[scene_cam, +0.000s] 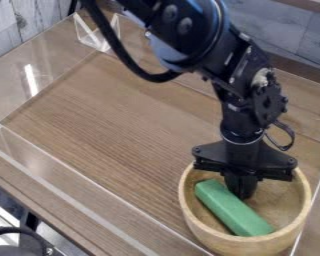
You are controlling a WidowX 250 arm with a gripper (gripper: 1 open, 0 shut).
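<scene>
My gripper (243,165) reaches down into a wooden bowl (194,208) at the lower right of the camera view. A green block (231,210) lies tilted in the bowl, its far end under my gripper. The fingertips are hidden among the gripper body and the bowl, so I cannot tell whether they hold the block or how far apart they are.
The wooden tabletop (109,130) is clear to the left and behind the bowl. A grey panelled wall runs along the back. A clear plastic piece stands at the upper left, and dark cables lie at the lower left corner.
</scene>
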